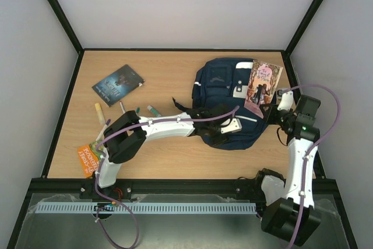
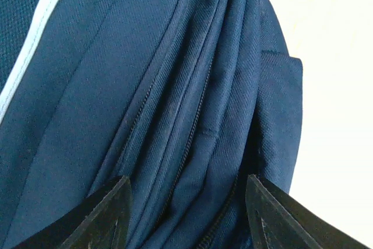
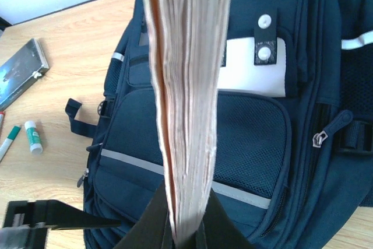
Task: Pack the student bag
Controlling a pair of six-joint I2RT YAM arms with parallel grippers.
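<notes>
A navy backpack [image 1: 224, 86] lies flat on the table, right of the middle. Above its right side my right gripper [image 1: 269, 112] is shut on the lower edge of a pink-covered book [image 1: 263, 86]. In the right wrist view the pages of this book [image 3: 186, 86] stand edge-on between the fingers. My left gripper [image 1: 217, 138] is over the lower part of the bag. In the left wrist view its fingers [image 2: 111, 220] stand apart above the bag's zipper [image 2: 189, 138] and folded side; nothing shows gripped between them.
A dark-covered book [image 1: 118, 84] lies at the back left. Pens, a glue stick [image 1: 154, 111], a yellow tube [image 1: 99, 113] and an orange book [image 1: 89, 158] are spread on the left. The table's front middle [image 1: 175, 164] is bare.
</notes>
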